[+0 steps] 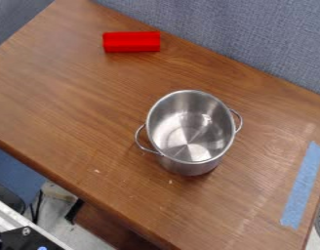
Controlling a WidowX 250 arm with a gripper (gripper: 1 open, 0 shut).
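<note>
A stainless steel pot (pixel 189 137) with two wire handles stands upright on the wooden table, right of centre, and looks empty inside. Toward the back of the table a red rectangular block (pixel 132 41) lies flat. My gripper cannot be made out in the camera view; only some white and black hardware shows at the lower left corner.
The wooden table (pixel 65 107) has wide bare areas at the left and centre. A grey fabric panel (pixel 254 29) borders the back. A strip of blue tape (pixel 300 184) runs along the right side. The table's near left edge drops off toward the lower left.
</note>
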